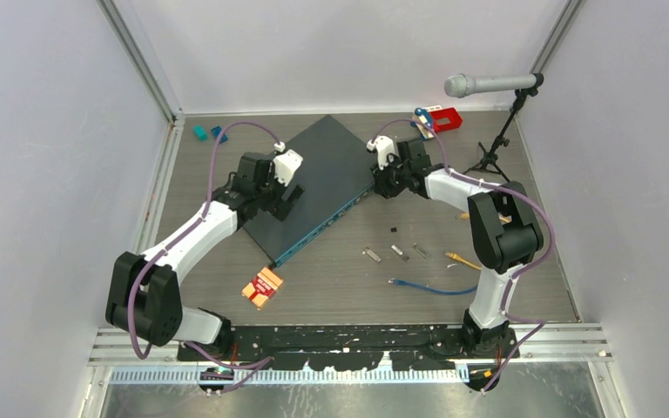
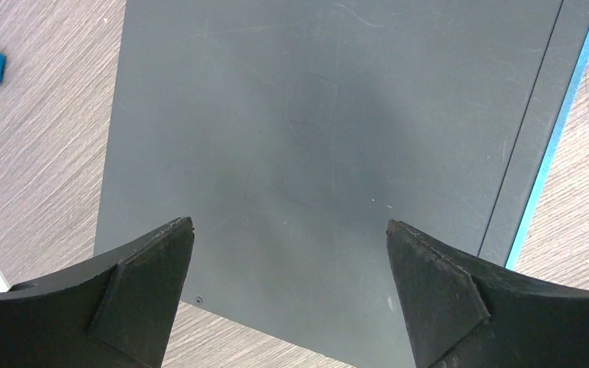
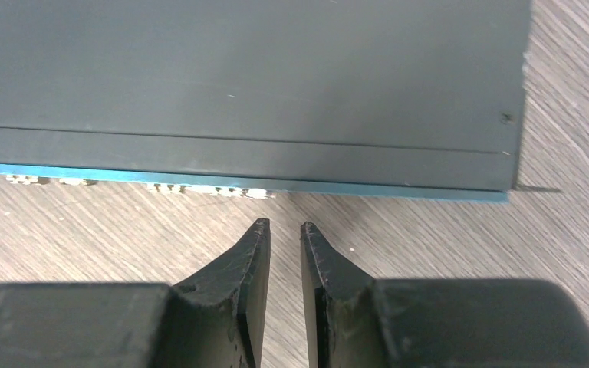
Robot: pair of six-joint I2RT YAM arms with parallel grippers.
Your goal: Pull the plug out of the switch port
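A flat dark switch (image 1: 331,157) with a blue front edge lies diagonally on the floor. In the right wrist view its front (image 3: 353,186) runs across the middle, with small metal pieces along the edge; the port faces are hidden from above. My right gripper is just off that front, its fingertips close together; whether anything is between them is hard to see, and no plug is clearly visible there. My left gripper stands open over the switch's top, nothing between its fingers.
Small metal modules (image 1: 398,252), a blue cable (image 1: 431,288) and yellow cables (image 1: 462,260) lie at front right. An orange card box (image 1: 261,287) is at front left. A microphone stand (image 1: 492,152) and toys (image 1: 444,119) are at back right.
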